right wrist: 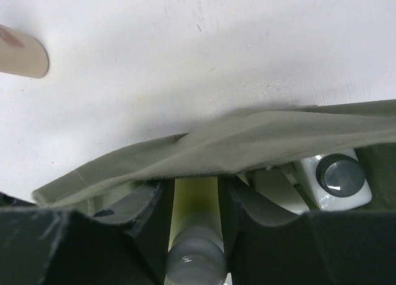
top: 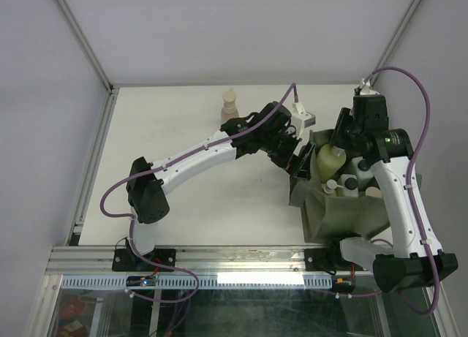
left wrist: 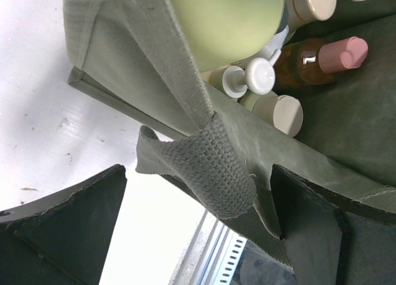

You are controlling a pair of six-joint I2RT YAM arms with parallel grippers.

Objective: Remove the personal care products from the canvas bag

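Note:
The grey-green canvas bag (top: 329,220) stands open on the right side of the table, several products inside. My left gripper is open at its left rim, a folded flap of canvas (left wrist: 210,170) lying between the spread fingers. In the bag's back left part, my right gripper is closed around a yellow-green bottle (top: 329,164) with a grey-white cap (right wrist: 197,260), one finger against each side. Lower in the bag are a white pump bottle (left wrist: 260,76), a brown bottle with a pink cap (left wrist: 342,54) and a white bottle with a black cap (right wrist: 340,175).
A beige bottle (top: 229,107) stands upright at the back middle of the table. Left and centre of the white table (top: 168,118) are clear apart from my left arm and the beige bottle. The bag's rim (right wrist: 247,143) passes close in front of my right fingers.

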